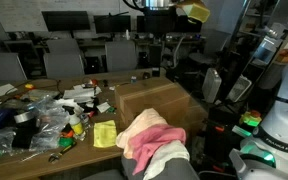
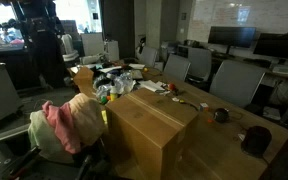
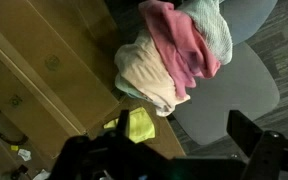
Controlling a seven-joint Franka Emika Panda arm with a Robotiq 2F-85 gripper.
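Observation:
My gripper stands open at the lower edge of the wrist view, with nothing between its fingers. Several cloths lie heaped on a grey chair (image 3: 229, 95) below it: a pink cloth (image 3: 179, 40), a cream cloth (image 3: 142, 68) and a whitish-grey cloth (image 3: 212, 25). In exterior view 1 the same pink cloth (image 1: 152, 141) rests among the others in front of the table, and the arm hangs high above them. The gripper is apart from the heap.
A large cardboard box (image 2: 149, 125) stands on the table beside the chair. A yellow cloth (image 1: 105, 134) lies flat on the table, left of the box. Plastic bags (image 1: 49, 128), bottles and cables clutter the table's left side. Bare tabletop (image 2: 224, 155) shows beyond the box.

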